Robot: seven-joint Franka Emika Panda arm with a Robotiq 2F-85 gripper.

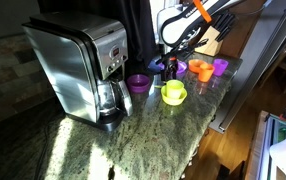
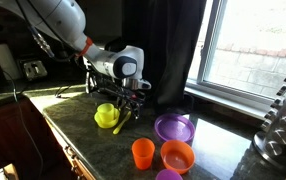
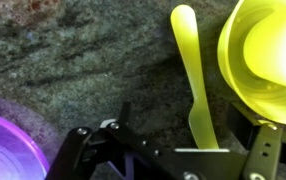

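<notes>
In the wrist view, a yellow spoon (image 3: 189, 55) lies on the dark speckled counter, its lower end between the fingers of my gripper. The fingers stand wide apart, and neither finger touches the spoon. Close by on the right sits a yellow bowl (image 3: 233, 62) with a yellow cup (image 3: 280, 50) in it. The same yellow cup (image 1: 174, 89) and bowl (image 1: 174, 101) show in exterior view 1, just in front of my gripper (image 1: 170, 76). Exterior view 2 also shows the spoon (image 2: 122, 123) next to the bowl.
A purple bowl (image 1: 137, 83) stands left of my gripper, near the coffee maker (image 1: 75, 70). A purple plate (image 2: 174, 128), an orange cup (image 2: 143, 153) and an orange bowl (image 2: 177, 156) occupy the counter's other side. The front counter is clear.
</notes>
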